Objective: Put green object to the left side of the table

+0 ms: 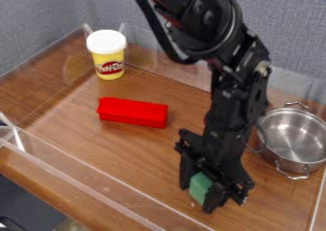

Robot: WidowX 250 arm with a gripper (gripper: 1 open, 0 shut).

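Observation:
The green object (200, 186) is at the front right of the table, partly covered by the dark fingers of my gripper (214, 188). Those fingers reach down on both sides of it, close against it. How firmly they press on it cannot be made out, and its underside is hidden, so contact with the table is unclear.
A red block (132, 113) lies left of the arm. Behind it, at the back left, stands a Play-Doh tub (107, 55) with a white lid. A metal pot (293, 139) sits close to the gripper's right. The table's front left part (57, 111) is bare.

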